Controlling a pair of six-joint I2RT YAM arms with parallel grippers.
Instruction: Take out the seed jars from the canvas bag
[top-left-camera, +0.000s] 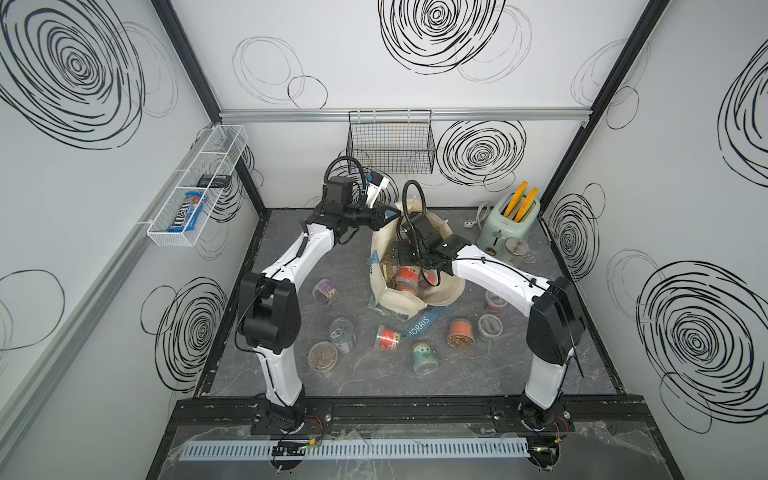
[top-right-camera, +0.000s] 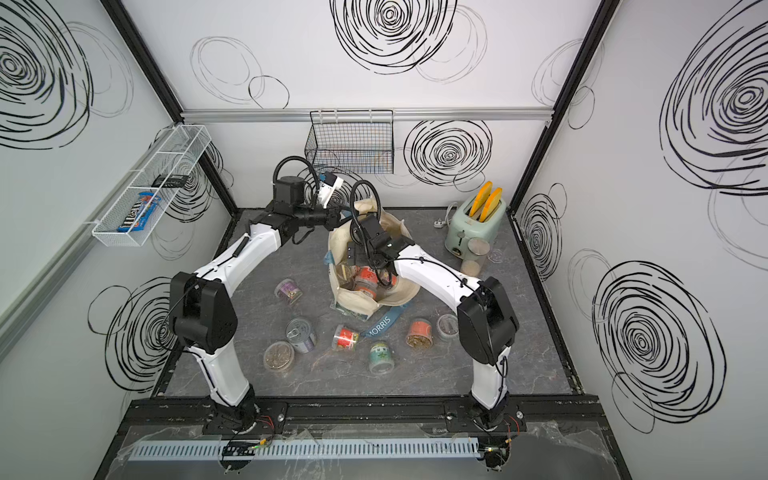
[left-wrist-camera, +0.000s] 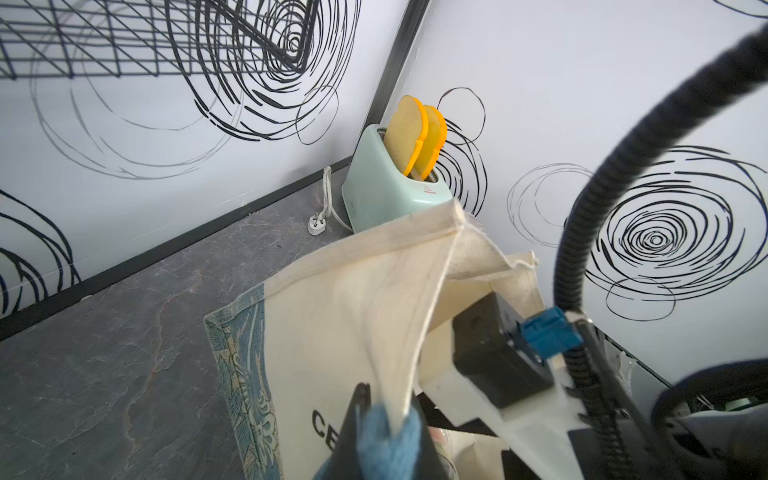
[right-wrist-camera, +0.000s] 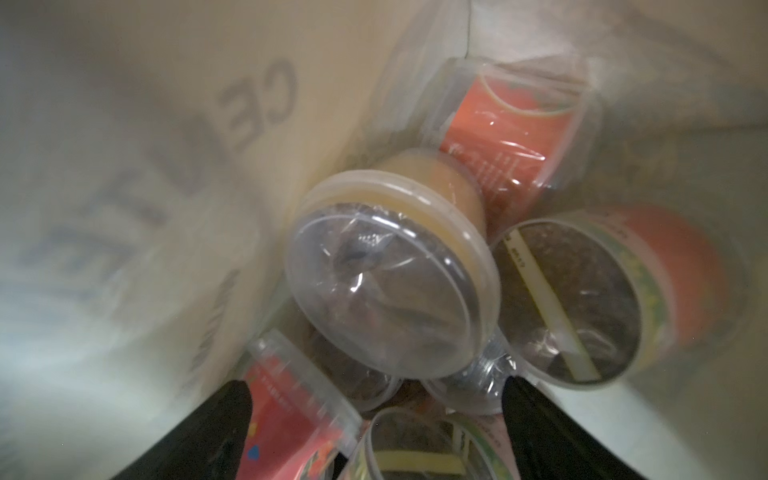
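The cream canvas bag stands mid-table, full of seed jars. My left gripper is shut on the bag's rim beside a blue patch, holding that side up. My right gripper is down inside the bag, open, above the jars: a clear-lidded jar in the middle, a red-labelled jar behind it, a dark jar with red label to the right, and others below its fingertips. In the top views the right arm hides much of the bag's inside.
Several jars lie loose on the front and sides, such as a green one and a purple one. A mint toaster with two yellow slices stands at back right. Wire baskets hang on the back and left walls.
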